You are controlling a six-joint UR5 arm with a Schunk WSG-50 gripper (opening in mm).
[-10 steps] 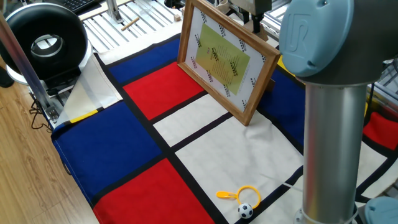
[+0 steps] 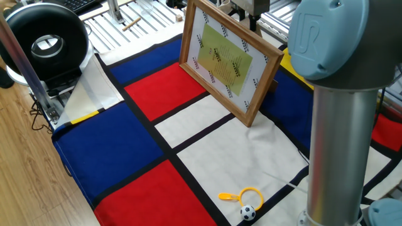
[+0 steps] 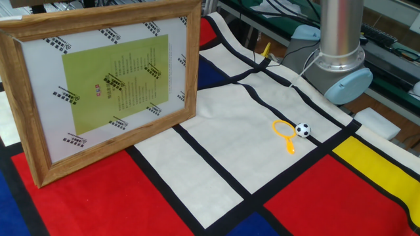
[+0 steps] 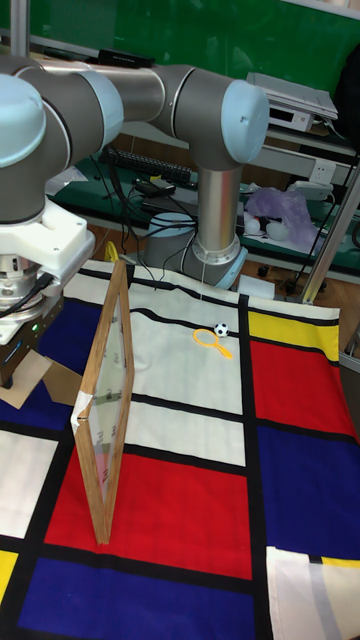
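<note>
A wooden picture frame (image 2: 233,61) stands upright on the cloth, leaning back, with a yellow-green sheet behind its front. From the side in exterior view 3, the frame (image 4: 104,411) shows a brown support flap (image 4: 45,381) behind it. My gripper (image 2: 254,24) is behind the frame's top edge in exterior view 1, partly hidden by it. At the left edge of exterior view 3, its dark body is near the flap and the fingers are cut off. Whether the fingers are open or shut cannot be made out.
A yellow ring with a tab (image 3: 284,130) lies beside a small soccer ball (image 3: 303,130) on a white patch of the colour-block cloth (image 3: 328,196). A round black object (image 2: 47,47) stands at the table corner. The cloth in front of the frame is mostly clear.
The arm's blue-capped joint has shifted slightly right in exterior view 1, and the gripper has moved a little left behind the frame. Frame, ring and ball stay where they were.
</note>
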